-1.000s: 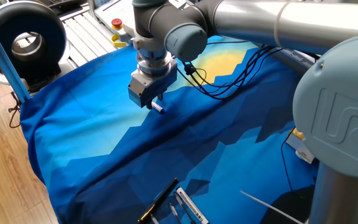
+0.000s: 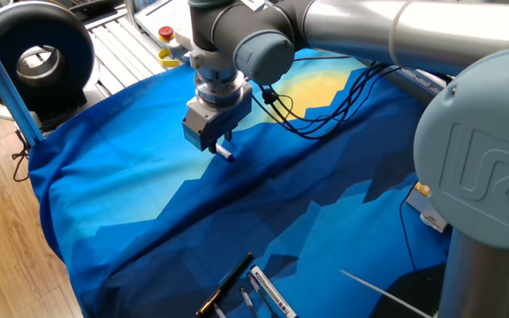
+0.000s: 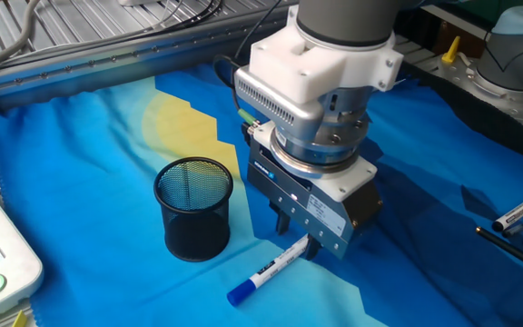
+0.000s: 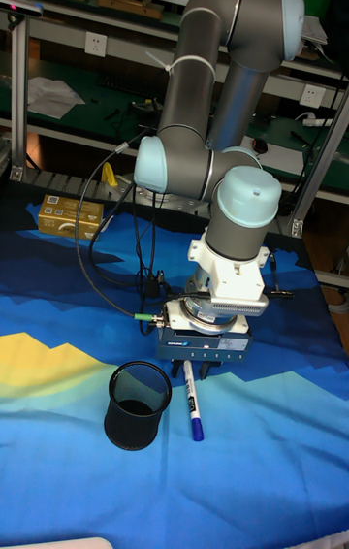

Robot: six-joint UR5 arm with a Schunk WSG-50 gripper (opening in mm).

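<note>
A white marker with a blue cap point(image 3: 267, 272) seems to lie on the blue cloth, its capped end pointing out from under my gripper point(image 3: 297, 234). The fingers are open, with a finger to either side of the marker point(image 4: 193, 406) in the third view. Whether either finger touches it is hard to tell; the marker's far end is hidden beneath the gripper. Beside them a black mesh pen cup point(image 3: 195, 225) stands upright, and no contents show in it. From the first view only a short piece of the marker point(image 2: 225, 153) shows below the fingers.
Several pens lie apart on the cloth, among them a white marker point(image 2: 272, 291) and a black pen point(image 2: 225, 284). A small yellow box point(image 4: 70, 217) sits at the back left in the third view. Cables point(image 2: 325, 119) hang beside the arm. Much of the cloth is clear.
</note>
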